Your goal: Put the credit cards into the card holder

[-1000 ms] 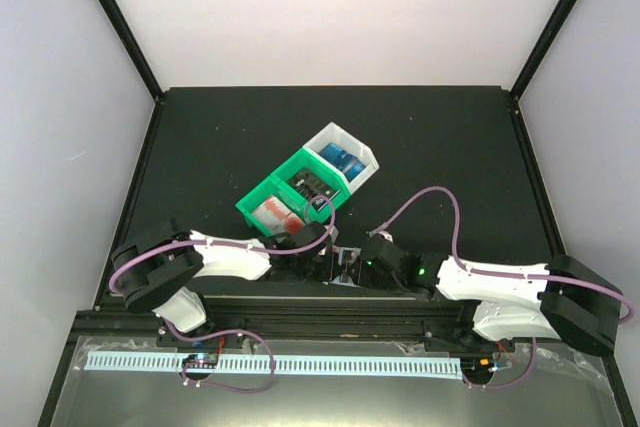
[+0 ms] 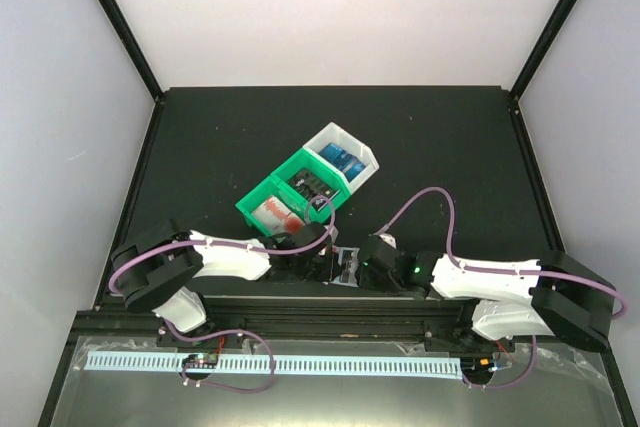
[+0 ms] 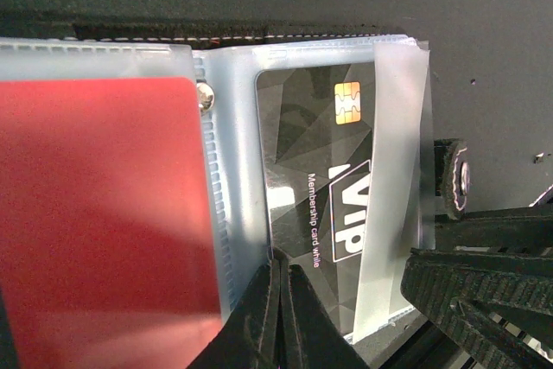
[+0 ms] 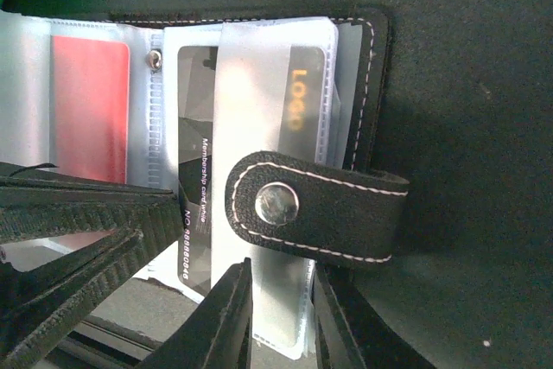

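Note:
The card holder point(image 3: 235, 153) lies open, its clear sleeves facing up. One sleeve holds a black "VIP" membership card point(image 3: 298, 162); on the other side of the fold shows a red panel point(image 3: 104, 205). My left gripper is shut, its tips at the black card's fold-side edge, nothing visible between them. In the right wrist view, my right gripper has its fingers apart, straddling the free edge of a clear sleeve flap point(image 4: 259, 127) that partly covers the black card. A card marked "LOGO" point(image 4: 300, 97) shows through that flap.
The holder's black snap strap point(image 4: 320, 209) lies across the flap just above my right fingertips. Behind the arms stand green bins point(image 2: 268, 185) and a white bin point(image 2: 368, 169) with cards in them. The mat is clear to the right.
My right arm has shifted slightly left toward the holder. More pale sleeve shows between the two grippers. The left arm looks unmoved.

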